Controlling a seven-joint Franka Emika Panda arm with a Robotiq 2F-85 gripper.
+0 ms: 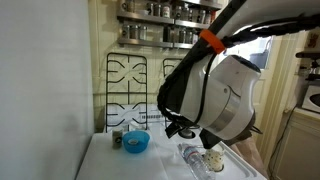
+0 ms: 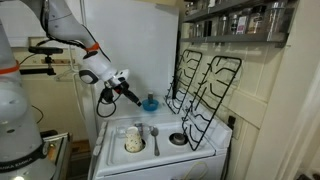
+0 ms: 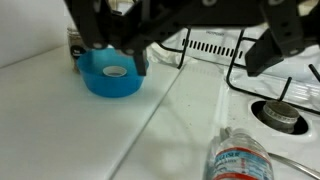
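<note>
My gripper is open above the white counter, its two dark fingers spread apart with nothing between them. A clear plastic bottle (image 3: pixel 238 158) with a red and white label shows at the bottom of the wrist view, clear of the fingertips. In exterior view 1 the bottle (image 1: pixel 195 160) leans below the gripper, close to a pale cup (image 1: pixel 213 160); whether they touch cannot be told. A blue bowl (image 3: pixel 108 72) with a small pale round item inside stands farther back on the counter. The cup (image 2: pixel 133 138) stands on the stove top in exterior view 2.
A small jar (image 1: pixel 117 138) stands beside the bowl. Black wire racks (image 1: pixel 126 85) rise at the back, beneath shelves of jars (image 1: pixel 158 30). A round dark burner (image 3: pixel 280 115) and a spoon (image 2: pixel 155 140) lie near the cup. The counter's left part is bare.
</note>
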